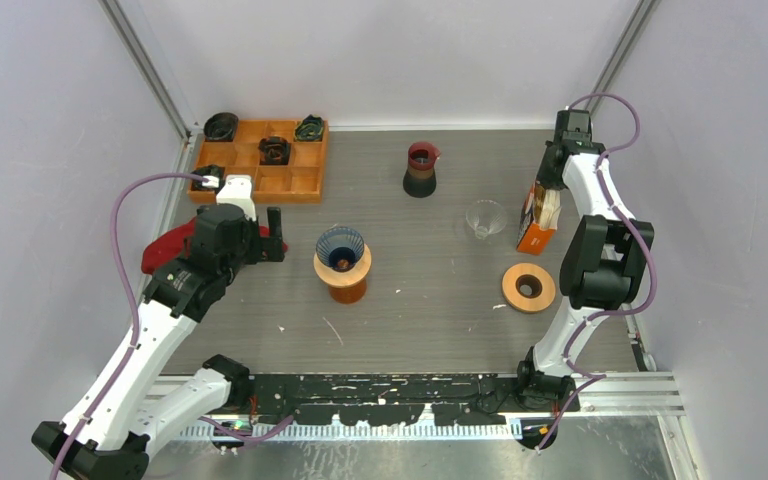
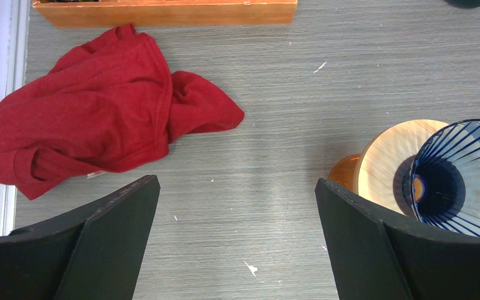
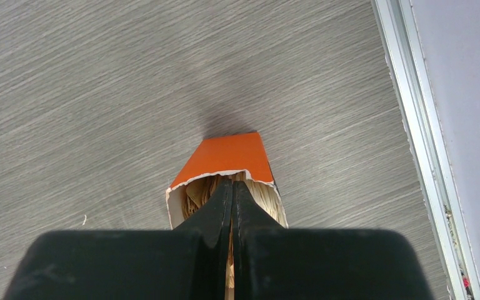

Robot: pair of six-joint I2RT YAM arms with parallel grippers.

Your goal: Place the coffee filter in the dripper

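Observation:
An orange box [image 1: 534, 236] of paper coffee filters [image 1: 545, 205] stands at the right of the table. My right gripper is down in the box's opening, shut among the filters; its tips hide how much it grips. A blue ribbed dripper [image 1: 340, 242] sits on a wooden-topped stand [image 1: 347, 292] left of centre. My left gripper is open above bare table, left of that stand, with nothing between its fingers.
An orange compartment tray [image 1: 296, 184] and red cloth [image 2: 94, 112] lie at left. A red-and-black pot [image 1: 420, 181], clear cup [image 1: 485, 218] and wooden ring [image 1: 513, 291] stand nearby. The middle foreground is clear.

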